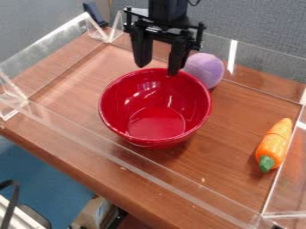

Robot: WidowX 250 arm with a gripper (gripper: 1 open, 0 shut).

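A red bowl point(153, 112) sits in the middle of the wooden table. Above its back rim hangs my black gripper point(160, 55), fingers spread apart and pointing down, with no object visible between them. A round purple object point(206, 70) rests just behind the bowl on the right, partly hidden by it. At the right of the table lies an orange carrot point(274, 143) with its green top toward the front.
Clear low walls point(13, 97) edge the table point(72, 85). Its left part and the front area before the bowl are free. Below the left edge are a blue floor and some dark items.
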